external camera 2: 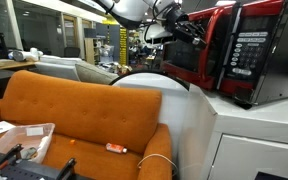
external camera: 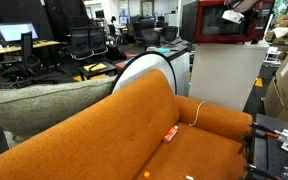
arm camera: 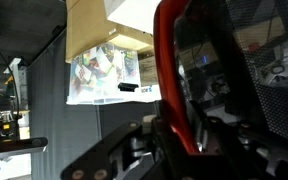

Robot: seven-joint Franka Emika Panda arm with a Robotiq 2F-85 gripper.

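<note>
A red microwave [external camera 2: 192,60] with a dark front stands on the white cabinet. The same microwave [external camera: 222,25] appears at the top right of exterior view 1. My gripper [external camera 2: 196,34] reaches in from above, at the upper part of the microwave's front. In the wrist view a red edge [arm camera: 167,65] of the microwave door runs down between the dark fingers of my gripper, which is shut on it. Beside that edge lies a dark meshed panel [arm camera: 249,60]. The exact contact is dark and partly hidden.
Below the microwave is the white cabinet [external camera 2: 199,115]. An orange couch [external camera 2: 79,105] fills the front, with a small red-and-white item [external camera 2: 116,148] on its seat. A clear bin [external camera 2: 29,135] stands at lower left. Air above the couch is free.
</note>
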